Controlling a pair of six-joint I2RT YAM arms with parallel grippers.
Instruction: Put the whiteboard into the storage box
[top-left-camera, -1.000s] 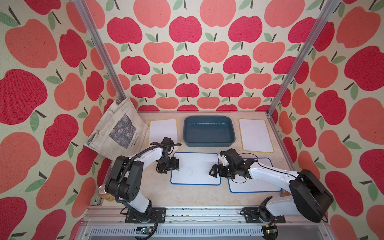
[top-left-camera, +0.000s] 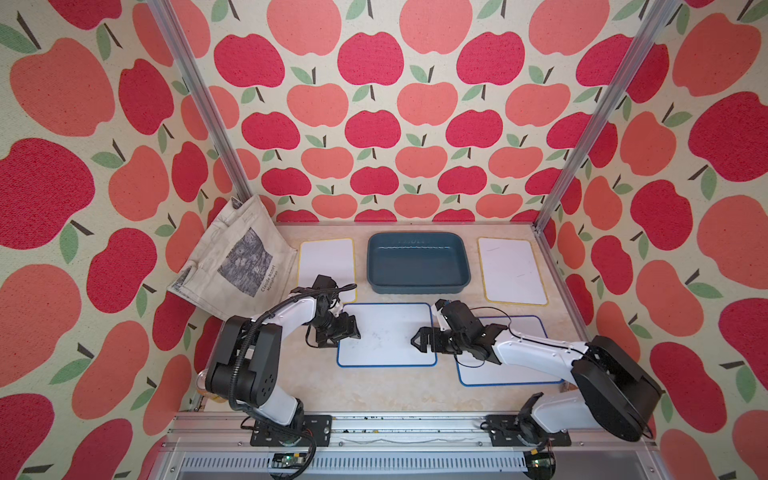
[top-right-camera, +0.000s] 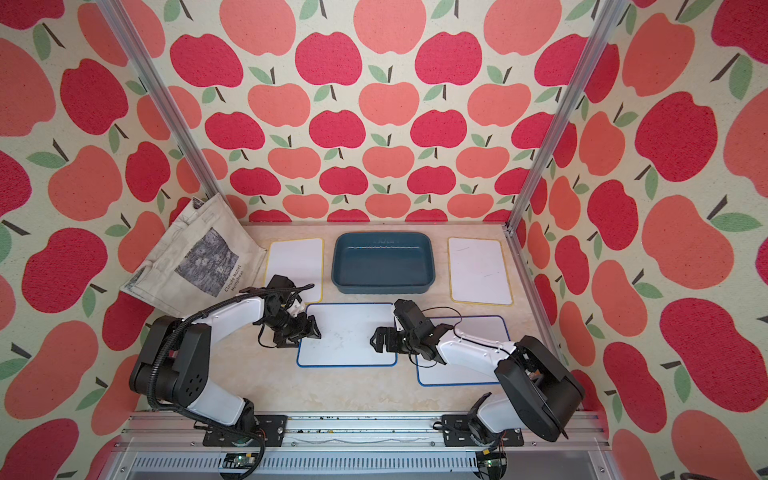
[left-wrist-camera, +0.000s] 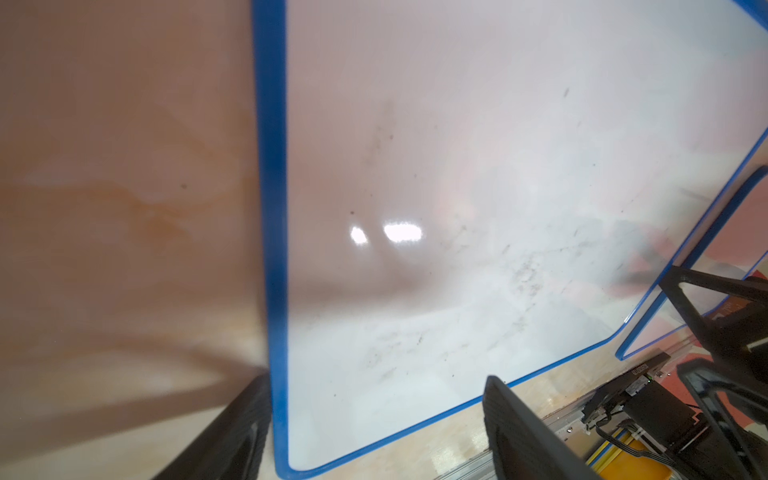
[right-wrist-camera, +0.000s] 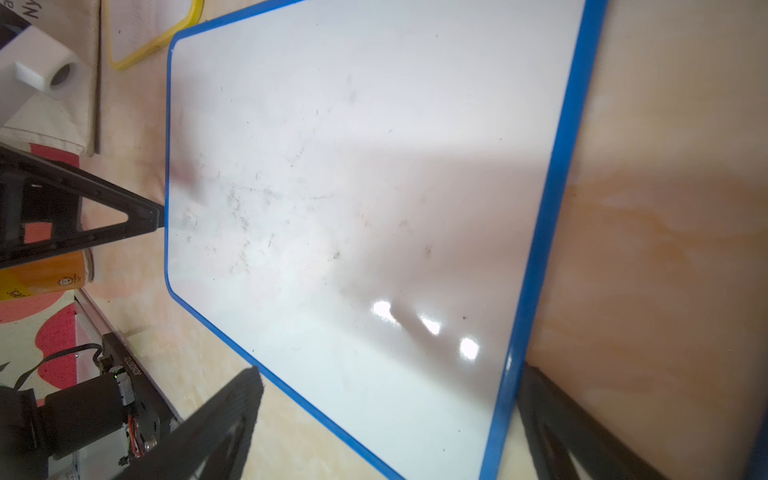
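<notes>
A whiteboard with a blue rim (top-left-camera: 388, 332) lies flat on the table between my two hands, the storage box being the dark teal tray (top-left-camera: 418, 286) just behind it. My left gripper stands open at the board's left edge; one finger (left-wrist-camera: 244, 424) is by the blue rim and the other over the board's side. At the opposite edge, my right gripper has its fingers wide apart, one finger (right-wrist-camera: 552, 424) beside the rim and the other over the right part of the board. Neither view shows the board pinched.
More boards lie around: yellow-rimmed ones at back left (top-left-camera: 326, 260) and back right (top-left-camera: 513, 272), and a blue-rimmed one (top-left-camera: 512, 372) under the right arm. A cloth bag (top-left-camera: 240, 264) leans at the left. The table's front strip is clear.
The whiteboard has shifted slightly left over the past second, with a small move toward the back. My right gripper has edged left. The left arm has drawn a little left and down.
</notes>
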